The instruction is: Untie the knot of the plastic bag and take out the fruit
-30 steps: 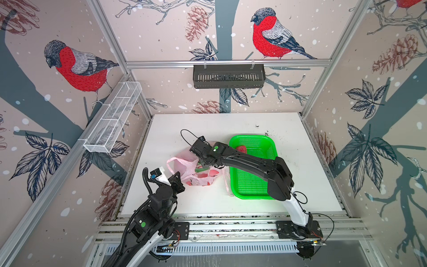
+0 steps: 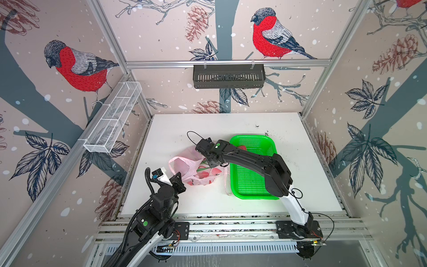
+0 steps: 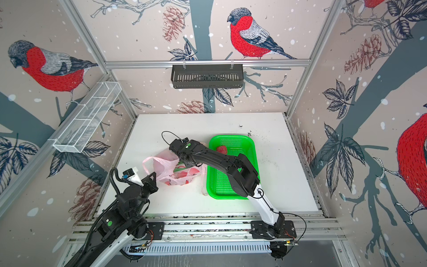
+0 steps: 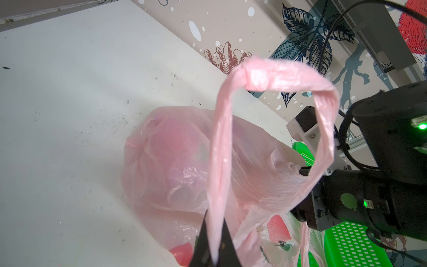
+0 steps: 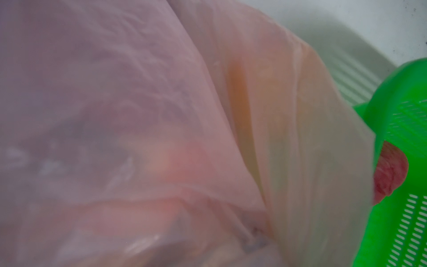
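Observation:
The pink translucent bag (image 2: 193,161) lies on the table with its mouth facing my left arm. In the left wrist view its looped handle (image 4: 222,133) runs down between the fingers of my left gripper, which is shut on that strip. My right arm (image 2: 211,151) reaches across the bag, and its fingertips are hidden in the plastic. Only pink film (image 5: 169,111) fills most of the right wrist view, with blurred orange and red showing through. Whether the right fingers hold anything cannot be seen. A rounded pink shape (image 4: 178,142) shows through the bag's far side.
To the right of the bag stands a green basket (image 2: 243,182) with a red fruit (image 3: 221,149) near its back left. The right forearm crosses above it. Bare table lies behind the bag and to the basket's right.
My right gripper has shifted slightly to the right over the bag, and the bag's open edge has moved a little with it. The left arm looks still.

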